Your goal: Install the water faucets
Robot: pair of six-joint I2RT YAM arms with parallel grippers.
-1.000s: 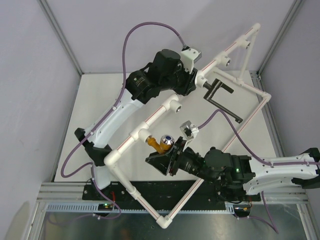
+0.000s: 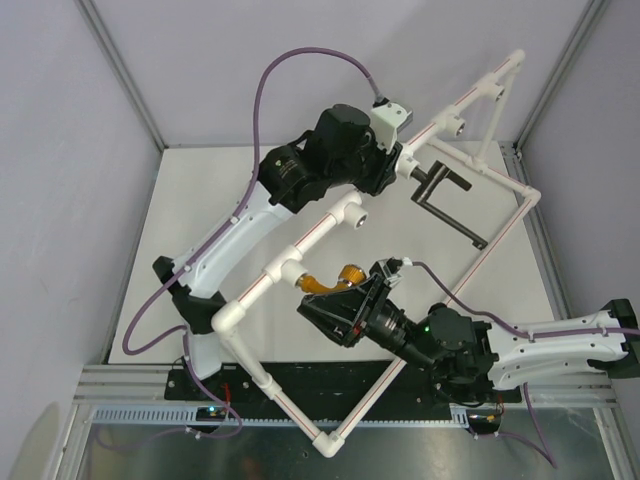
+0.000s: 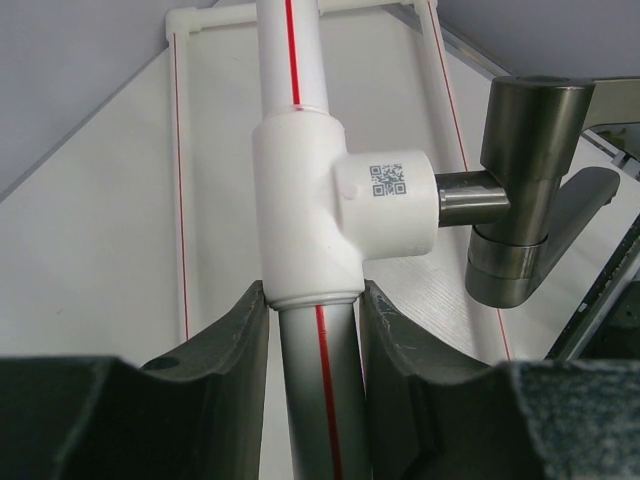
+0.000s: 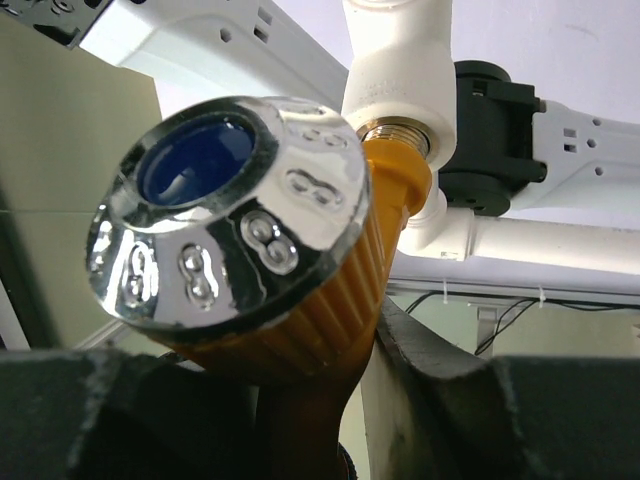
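Observation:
An orange faucet (image 4: 335, 300) with a chrome cap and blue centre has its threaded end at a white tee fitting (image 4: 395, 80); my right gripper (image 2: 355, 305) is shut on its body. Up the same pipe, my left gripper (image 2: 385, 170) is around the white pipe (image 3: 325, 400) just below a tee (image 3: 305, 210) whose side outlet carries a dark metal faucet (image 3: 515, 190); how tightly its fingers close is unclear.
The white pipe frame (image 2: 365, 395) slants across the work area. Other empty side outlets (image 2: 355, 215) line the upper pipe. A pale board (image 2: 185, 190) lies beneath, with walls at both sides.
My right gripper has turned and shifted slightly right, the orange faucet tipping with it so its chrome cap faces up less. My left gripper has crept slightly right, the pipe moving with it.

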